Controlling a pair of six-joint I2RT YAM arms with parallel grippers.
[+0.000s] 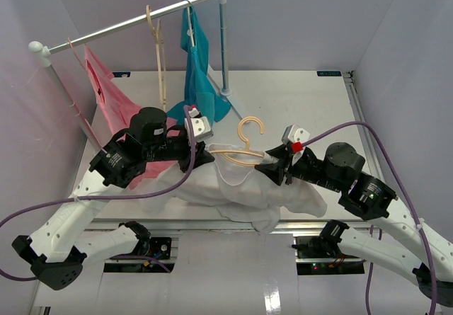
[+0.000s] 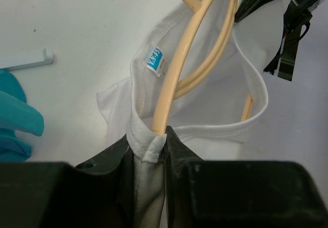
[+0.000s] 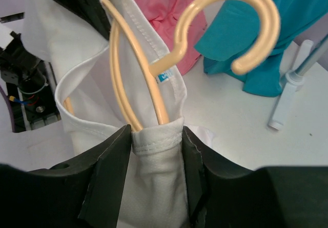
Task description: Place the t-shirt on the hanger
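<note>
A white t-shirt (image 1: 233, 191) hangs between my grippers, its collar opened around a beige plastic hanger (image 1: 244, 149), whose hook points up in the top view. My left gripper is shut on the shirt's collar where the hanger's arm enters it. Opposite, my right gripper grips the other side of the collar over the hanger's other end. The shirt's body drapes below both grippers over the table's front.
A metal rack (image 1: 127, 23) at the back left holds a pink garment (image 1: 113, 95), a teal garment (image 1: 198, 78) and one bare hanger. The white table (image 1: 297, 95) is clear at the back right.
</note>
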